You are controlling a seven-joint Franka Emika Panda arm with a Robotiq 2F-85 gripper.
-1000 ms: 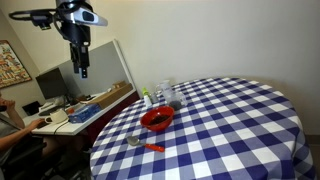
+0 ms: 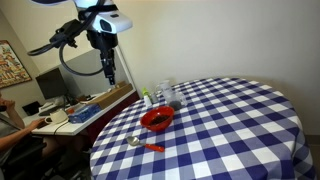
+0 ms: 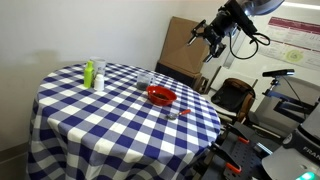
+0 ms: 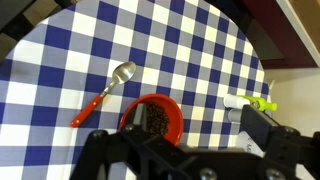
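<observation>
My gripper is raised well above the table, its fingers apart and empty. Seen from the wrist view, a red bowl lies below the gap between the fingers, holding dark bean-like pieces. Beside the bowl rests a spoon with a metal head and a red handle; neither is touched. The same bowl stands at the middle of the table in exterior view 2, with the spoon's head close by.
A blue-and-white checked cloth covers the table. A white bottle and a yellow-green bottle stand beyond the bowl, near clear containers. Much of the tabletop to the bowl's right in exterior view 1 is bare.
In exterior view 1 my gripper has moved right and somewhat lower, towards the space over the table. The bowl, spoon and bottles have stayed put.
</observation>
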